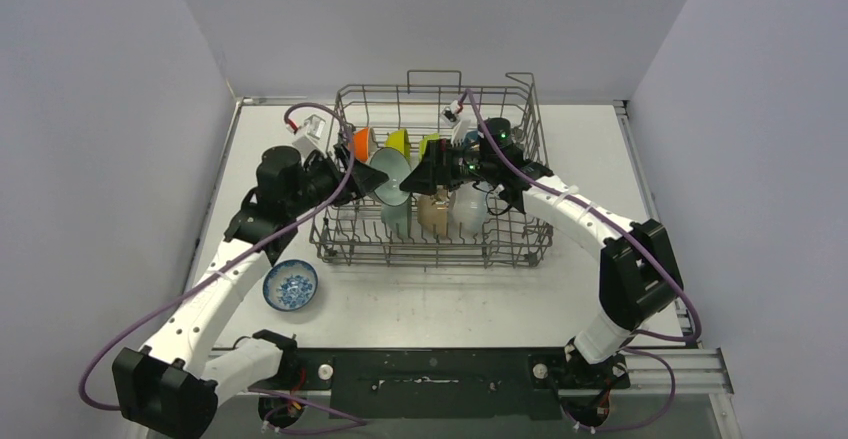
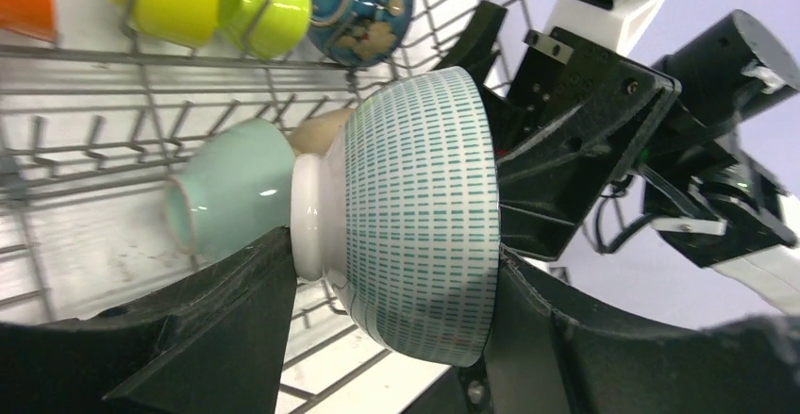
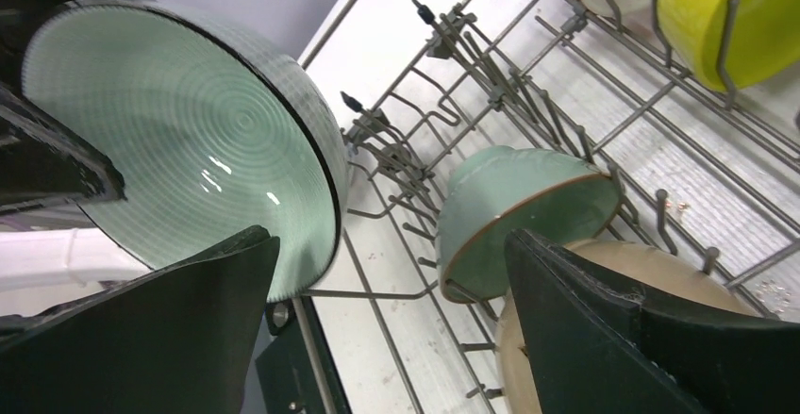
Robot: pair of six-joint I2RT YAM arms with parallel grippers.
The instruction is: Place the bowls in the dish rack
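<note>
A pale green, grid-patterned bowl (image 1: pixel 390 173) (image 2: pixel 415 225) is held on its side above the rack (image 1: pixel 430 255) by my left gripper (image 1: pixel 362 181), whose fingers are around its foot and body in the left wrist view. My right gripper (image 1: pixel 428 171) stands open just right of it, its fingers apart at the bowl's rim side. Below, the rack holds a green bowl (image 2: pixel 226 188) (image 3: pixel 514 216), a tan bowl (image 3: pixel 632 268), orange (image 1: pixel 362 143), yellow (image 1: pixel 397 142) and blue (image 2: pixel 363 8) ones. A blue-patterned bowl (image 1: pixel 290 285) lies outside, front left.
The white floor beside and in front of the rack is largely clear apart from the blue-patterned bowl. Grey walls (image 1: pixel 730 159) close in both sides and the back. Both arms reach in over the rack, close together.
</note>
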